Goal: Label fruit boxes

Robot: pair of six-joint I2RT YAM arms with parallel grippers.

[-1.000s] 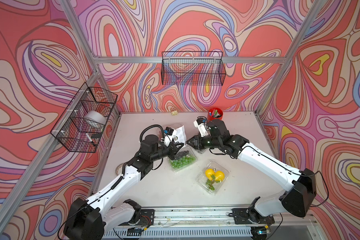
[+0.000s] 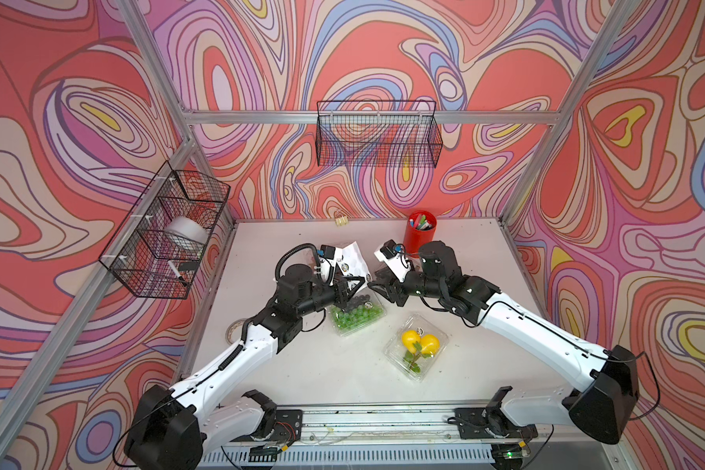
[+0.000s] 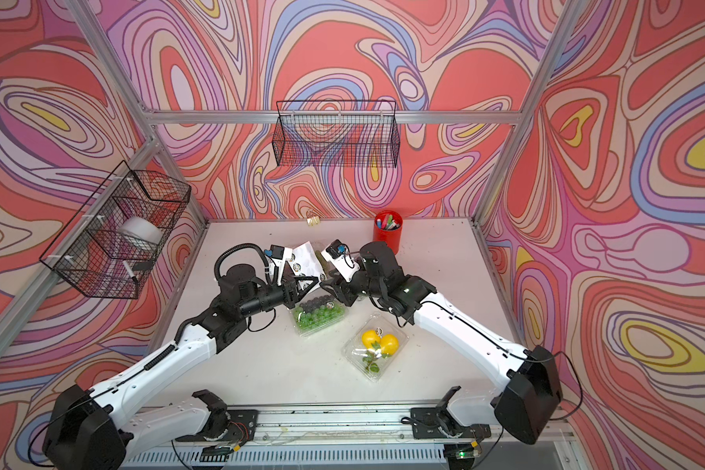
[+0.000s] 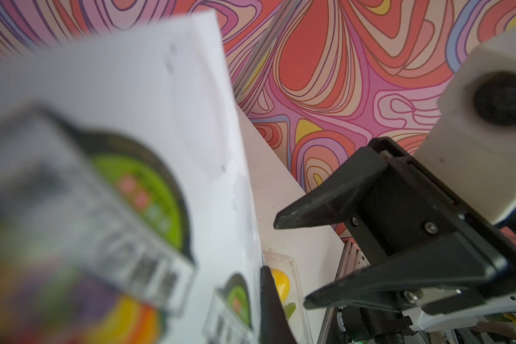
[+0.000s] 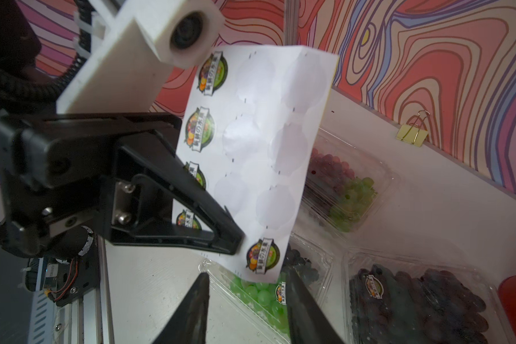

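Note:
My left gripper is shut on a white sheet of round fruit labels [image 5: 255,137], held raised and tilted. A few printed labels remain along its left edge and one at its lower corner [image 5: 263,256]; elsewhere are blank round spots. Facing that corner, my right gripper stands open, its fingers empty and a little apart from the sheet. Below lies a clear box of green and dark grapes [image 2: 358,315] bearing a label. The box of yellow fruit [image 2: 417,346] has a label too, as does the dark grape box [image 5: 415,304]. No label shows on the red and green grape box [image 5: 341,186].
A red cup of pens [image 2: 420,233] stands at the back right, close to the right arm. A gold binder clip [image 5: 412,134] sits at the table's back edge. Wire baskets hang on the left and back. The front of the table is clear except for the box of yellow fruit.
My right gripper moved toward the front and up. The sheet, still in my left gripper, has shifted slightly.

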